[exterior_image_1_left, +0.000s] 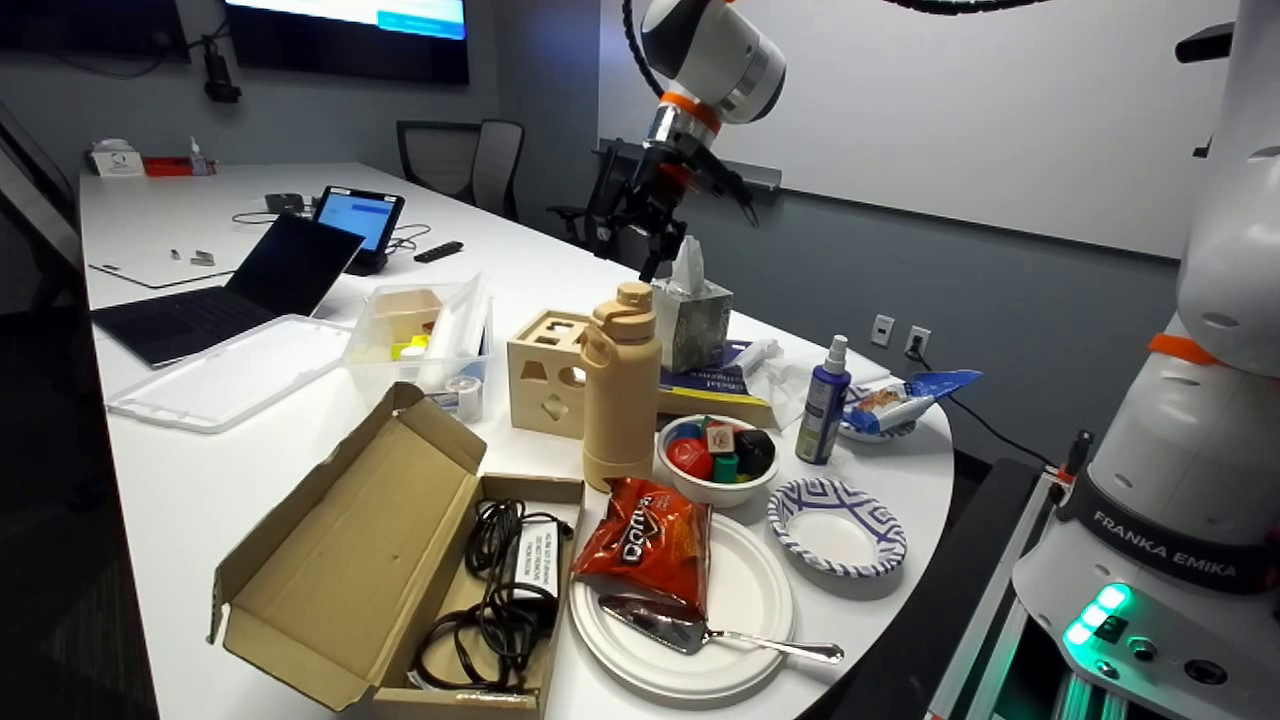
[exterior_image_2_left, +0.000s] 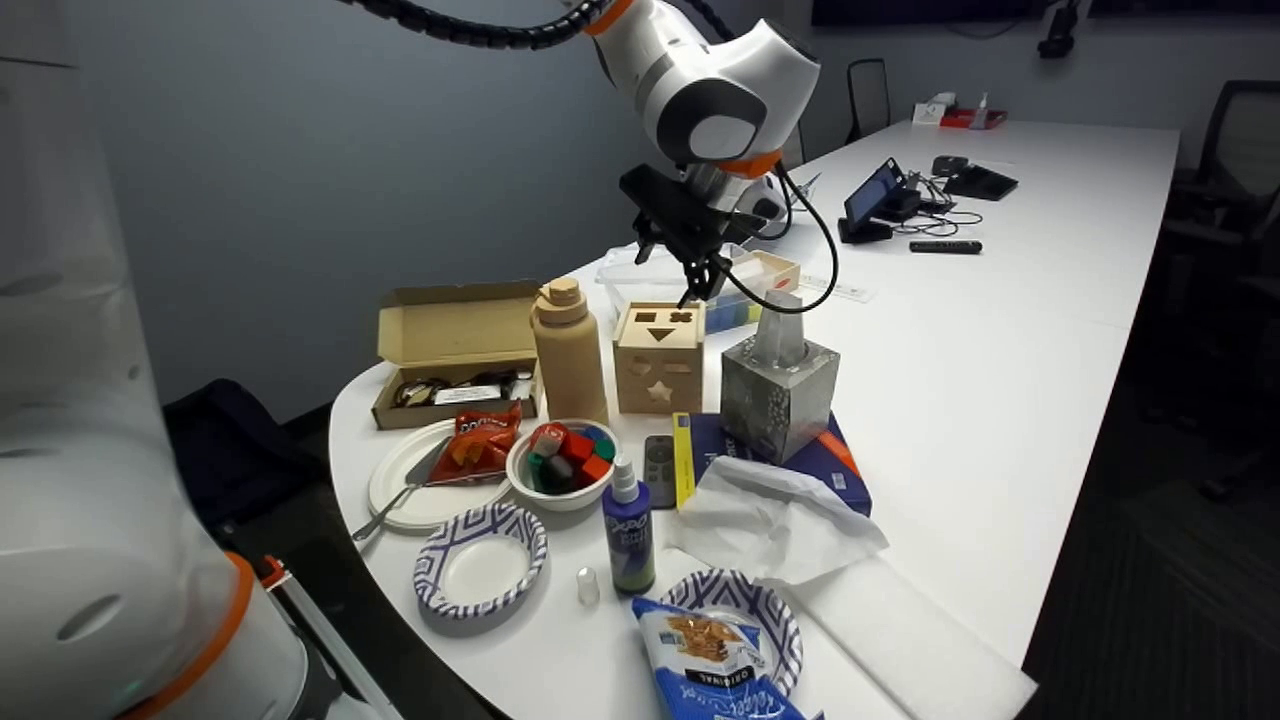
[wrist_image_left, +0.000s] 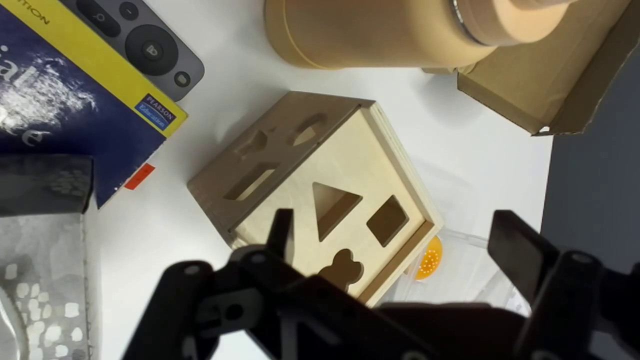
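My gripper is open above the table, its two fingers wide apart with nothing held between them. Below it in the wrist view stands a wooden shape-sorter box (wrist_image_left: 294, 174), its top cut with a triangle, a square and a flower-like hole. In exterior view 2 the gripper (exterior_image_2_left: 663, 278) hangs above and behind that box (exterior_image_2_left: 660, 378). Colored blocks (exterior_image_2_left: 570, 456) fill a white bowl (exterior_image_2_left: 524, 484) in front of the box. A tan bottle (exterior_image_2_left: 571, 360) stands beside the box.
A tissue box (exterior_image_2_left: 780, 402) rests on a blue book (exterior_image_2_left: 846, 474). An open carton (exterior_image_1_left: 360, 540) with cables, a red chip bag (exterior_image_1_left: 648, 540) on a plate (exterior_image_1_left: 750, 576), and a spray bottle (exterior_image_1_left: 822, 408) crowd the near end. Behind the sorter is a clear bin (exterior_image_1_left: 462, 348).
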